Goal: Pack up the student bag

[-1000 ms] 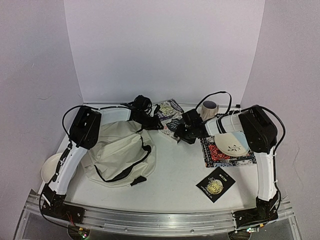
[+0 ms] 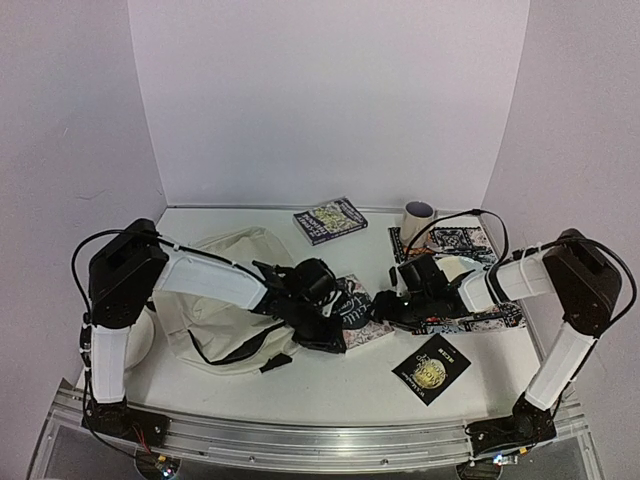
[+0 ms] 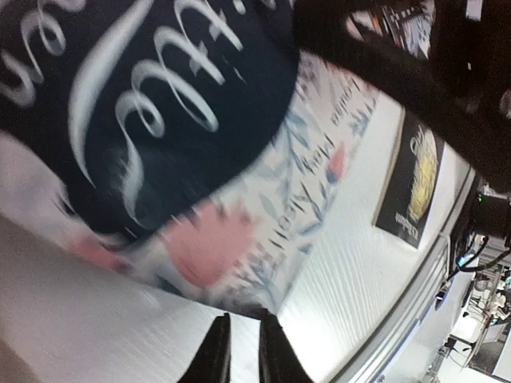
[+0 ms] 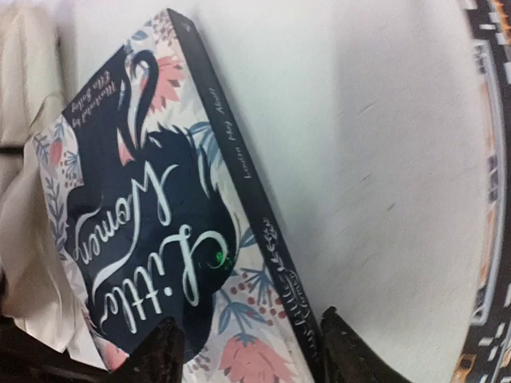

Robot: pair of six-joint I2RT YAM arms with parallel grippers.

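Observation:
The Little Women book (image 2: 365, 312), dark blue with a floral border, lies near the table's middle, just right of the cream bag (image 2: 225, 310). At its left side is my left gripper (image 2: 330, 345). In the left wrist view, a book corner reaches the tips of two narrowly spaced fingers (image 3: 269, 343); whether they hold it I cannot tell. My right gripper stands open, its fingers wide apart over the near end of the book, one beside the spine. A purple book (image 2: 331, 220) rests at the back, and a black book (image 2: 432, 369) at the front right.
A patterned mat (image 2: 485, 322) covers the right side, under my right arm; the plate (image 2: 457, 266) on it is partly hidden. A mug (image 2: 416, 215) stands at the back. Another plate (image 2: 140, 342) sits at the far left. The front middle is clear.
Little Women has come from beside the purple book toward the front, as both grippers moved forward. The left arm now crosses over the bag. The purple and black books have not moved.

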